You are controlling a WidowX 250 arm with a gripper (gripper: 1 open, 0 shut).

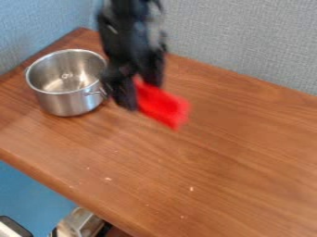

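My gripper (133, 81), motion-blurred and dark, is raised over the upper middle of the table, just right of the steel pot (56, 79). It is shut on a red object (164, 106), also blurred, which hangs from its lower end. The pot stands upright at the back left of the wooden table.
The table's right and front middle are clear. Textured walls border the back and upper left. At the lower left, beyond the table's edge, lie a blue surface (31, 185) and metal parts (81, 222).
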